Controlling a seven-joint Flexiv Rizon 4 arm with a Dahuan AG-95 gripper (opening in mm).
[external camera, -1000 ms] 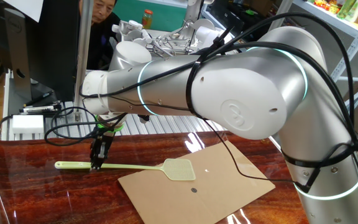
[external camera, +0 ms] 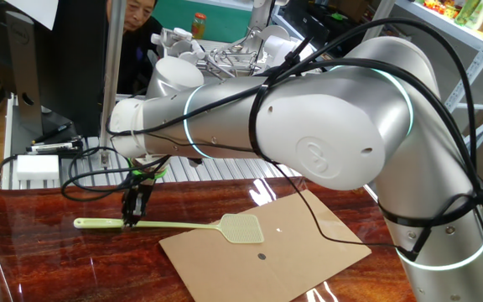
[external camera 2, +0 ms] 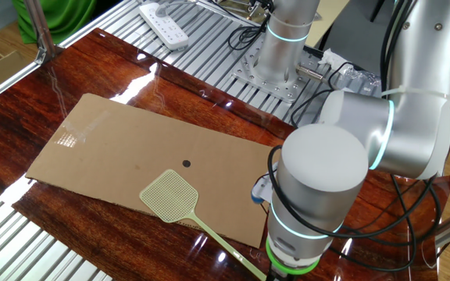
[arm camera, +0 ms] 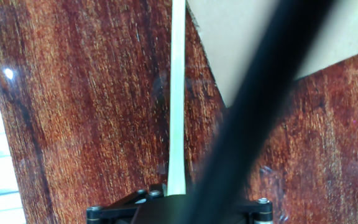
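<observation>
A pale green fly swatter (external camera: 241, 227) lies with its mesh head over the cardboard and its handle on the glossy wooden tabletop. My black gripper (external camera: 131, 223) points down at the swatter's handle, near its grip end. In the wrist view the handle (arm camera: 177, 93) runs straight down to the gripper, between the black linkages on both sides. A blurred dark cable crosses that view, and the fingertips are hidden there. Whether the fingers are closed on the handle does not show. The second exterior view shows the swatter's mesh head (external camera 2: 169, 196), while my arm covers the grip end.
A flat brown cardboard sheet (external camera 2: 108, 148) with a small dark spot lies on the wooden tabletop (external camera: 49, 260). Slatted metal bench surface surrounds the wood. A white power strip (external camera 2: 163, 26) sits at the back. Loose black cables hang along the arm.
</observation>
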